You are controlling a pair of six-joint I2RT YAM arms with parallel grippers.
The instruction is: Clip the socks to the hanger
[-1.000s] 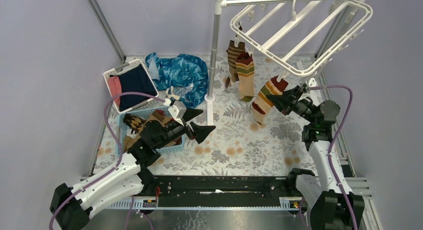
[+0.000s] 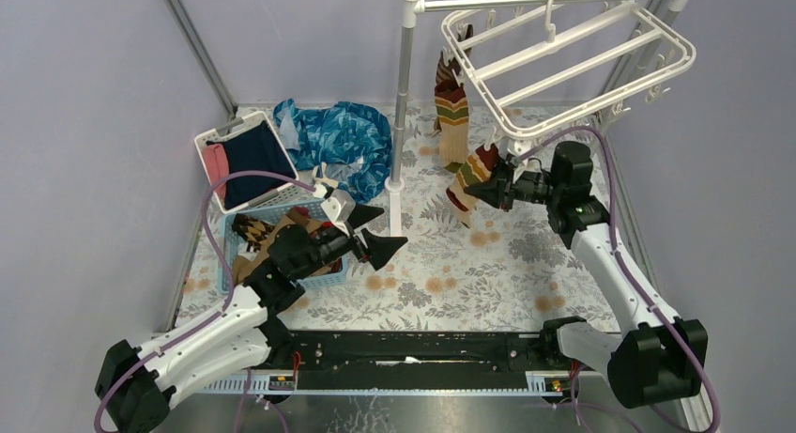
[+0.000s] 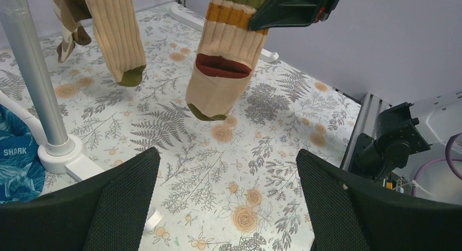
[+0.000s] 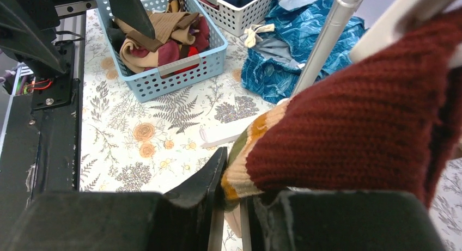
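Just under the near left rim of the white hanger, a striped sock hangs tilted with my right gripper shut on its side. Its maroon cuff fills much of the right wrist view and reaches up toward white hanger parts; whether a clip grips it, I cannot tell. Another striped sock hangs from the hanger's left side, with a darker brown sock partly hidden behind it. My left gripper stands open over the table at left, nothing between its fingers.
A blue basket of socks sits by the left arm. Behind it are a white basket with dark cloth and a blue plastic bag. The rack's metal post rises between bag and socks. The table's middle is clear.
My right gripper has moved left with the sock in it. The hanger has swung, its near rim and the hanging socks shifting left. The left arm has stayed still.
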